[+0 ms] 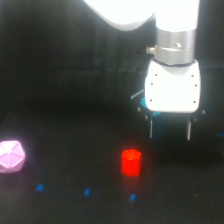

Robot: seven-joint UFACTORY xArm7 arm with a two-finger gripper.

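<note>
My gripper hangs at the upper right, its two thin fingers pointing down and well apart. Nothing shows between them. Left of and below it in the image, on the dark surface, stands a small red cylinder. A pink many-sided block rests at the left edge of the view, partly cut off by the frame. Behind the white gripper body, a cyan object peeks out at the left; most of it is hidden, so its shape cannot be told.
Small blue marks lie along the front, one at the left, one nearer the middle and one below the cylinder. Bare dark surface separates the pink block from the red cylinder. A dark curtain hangs behind.
</note>
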